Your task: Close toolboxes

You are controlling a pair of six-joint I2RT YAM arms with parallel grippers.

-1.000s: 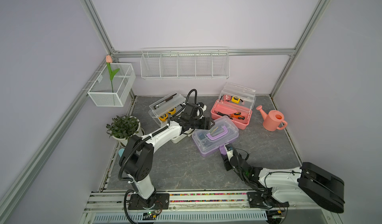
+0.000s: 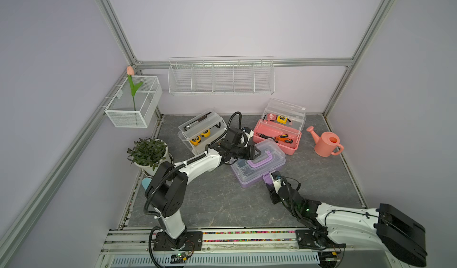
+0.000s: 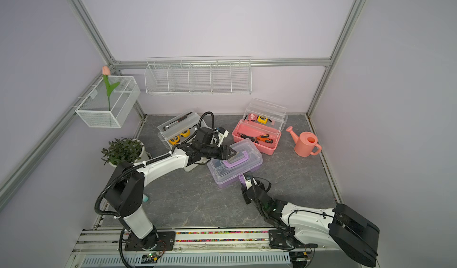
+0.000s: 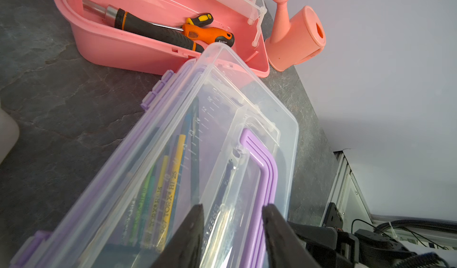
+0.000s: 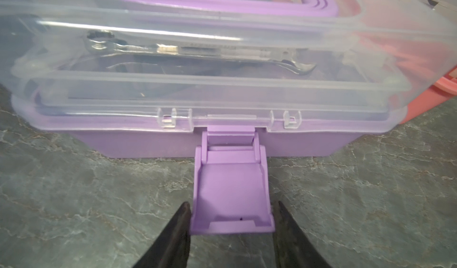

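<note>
The purple toolbox (image 2: 247,172) sits mid-table, its clear lid down, the purple latch (image 5: 230,187) hanging out from the front. My right gripper is shut on that latch. My left gripper is above the lid, its fingers over part of the lid's top and the purple handle (image 4: 269,187). The pink toolbox (image 3: 264,146) behind stands with its lid raised and tools inside. The clear-lidded toolbox (image 2: 190,125) at back left also looks open, partly hidden by my left arm.
A pink watering can (image 2: 326,144) stands at the right, a potted plant (image 2: 147,153) at the left. Wire baskets (image 2: 221,77) hang on the walls. The front of the table is clear apart from my arms.
My left gripper has moved slightly right and down over the clear lid since a second ago. My right arm has shifted slightly to the right at its elbow; the latch remains held.
</note>
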